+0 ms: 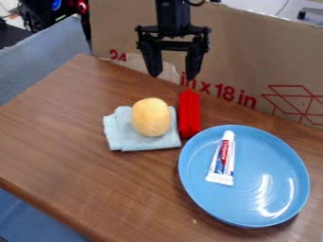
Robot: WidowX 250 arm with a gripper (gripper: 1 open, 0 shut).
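My black gripper [173,62] hangs high at the back, in front of the cardboard, its two fingers open and apart with nothing between them. Below it, a round pale-orange object [151,117] rests on a folded light-blue cloth [124,134]. A red object [190,114] lies just right of the cloth. A blue plate [270,180] sits at the right front, holding a white toothpaste tube [222,159].
A cardboard box [262,71] walls the back of the wooden table [89,190]. The left part of the table is bare. A blue-grey padded surface lies beyond the left edge.
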